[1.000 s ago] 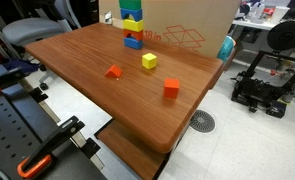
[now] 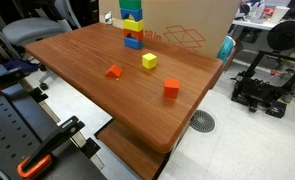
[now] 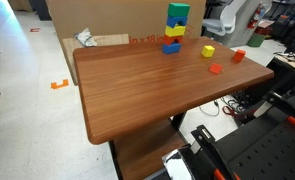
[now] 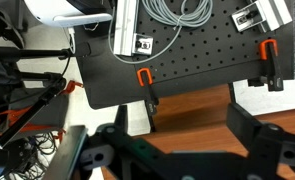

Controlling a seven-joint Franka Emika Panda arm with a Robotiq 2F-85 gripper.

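Note:
At the far end of the wooden table (image 2: 99,78), a stack of blocks stands upright, with a green block (image 3: 178,10) on top and a blue block (image 2: 133,43) at the bottom; yellow, blue and orange ones lie between. Three loose pieces rest apart on the wood: a yellow cube (image 2: 149,61), an orange-red cube (image 2: 171,88) and a flatter red piece (image 2: 114,71). In the wrist view my gripper is open, its dark fingers wide apart with only table edge and floor below. I cannot make it out in the exterior views.
Below the wrist camera lies a black perforated bench (image 4: 192,62) carrying a coiled grey cable (image 4: 179,12). Orange-marked clamps (image 4: 144,77) grip its edge. A gap separates this bench from the wooden table. Bare wood spreads across the table's left half in exterior view 2.

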